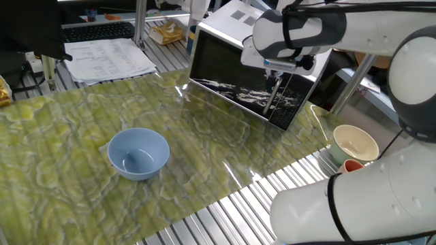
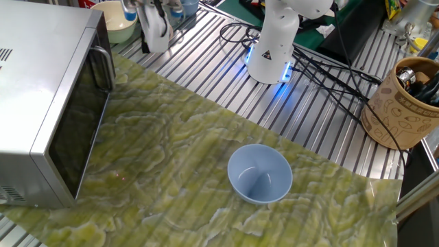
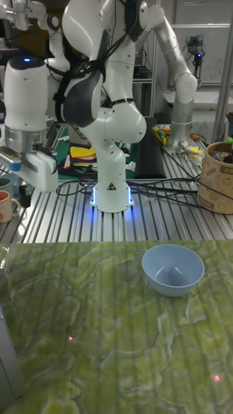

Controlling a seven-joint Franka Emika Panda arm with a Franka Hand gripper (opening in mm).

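A light blue bowl (image 1: 138,154) stands upright and empty on the green marbled mat; it also shows in exterior view 2 (image 2: 259,173) and exterior view 3 (image 3: 173,270). The silver microwave (image 2: 41,82) has its dark door closed, with a vertical handle (image 2: 103,68) on it. My gripper (image 1: 273,72) hangs high, overlapping the microwave's front in exterior view 1. Exterior view 2 has it at the top edge, apart from the handle. Its fingers are too small and partly hidden to tell how they stand, and nothing held is visible.
A pale green bowl (image 1: 354,143) and an orange cup (image 1: 351,165) stand beside the mat, close to my arm. A patterned utensil bin (image 2: 405,103) is on the slatted table. Papers (image 1: 109,60) lie behind the mat. Most of the mat is clear.
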